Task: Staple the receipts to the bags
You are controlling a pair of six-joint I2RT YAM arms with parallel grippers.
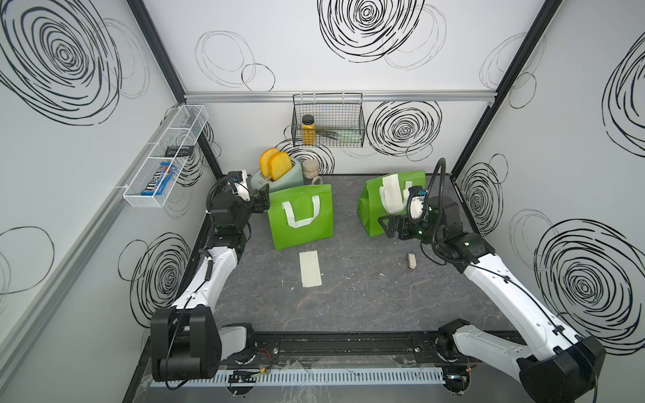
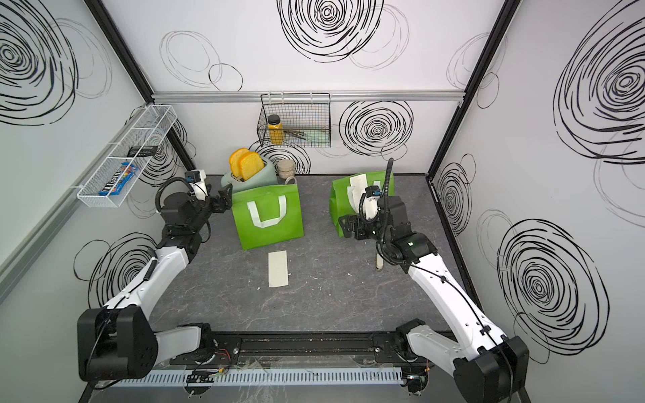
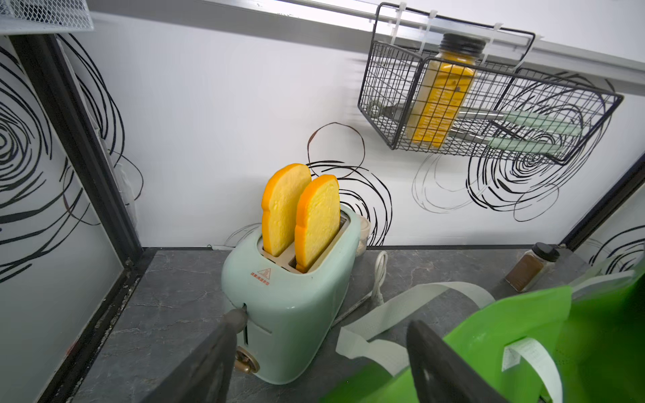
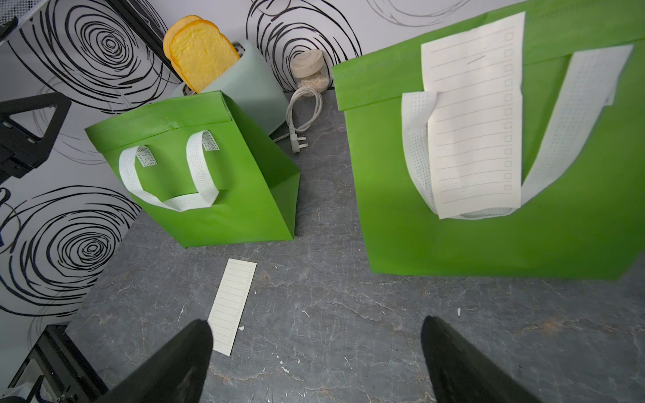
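Observation:
A green bag point(image 1: 300, 228) stands left of centre, with my left gripper point(image 1: 262, 200) at its upper left corner, fingers apart; whether it touches the bag I cannot tell. A second green bag point(image 4: 470, 248) on the right carries a lined receipt point(image 4: 475, 147) over its handle. Another receipt point(image 1: 310, 268) lies on the table in front of the left bag. A small pale object point(image 1: 411, 261), possibly the stapler, lies below my right gripper, which hovers open in front of the right bag with nothing between its fingers.
A toaster point(image 3: 289, 329) with two bread slices and its cable stand behind the left bag. A wire basket point(image 1: 328, 137) hangs on the back wall, a white rack point(image 1: 144, 196) on the left wall. The front middle of the table point(image 1: 362, 302) is mostly clear.

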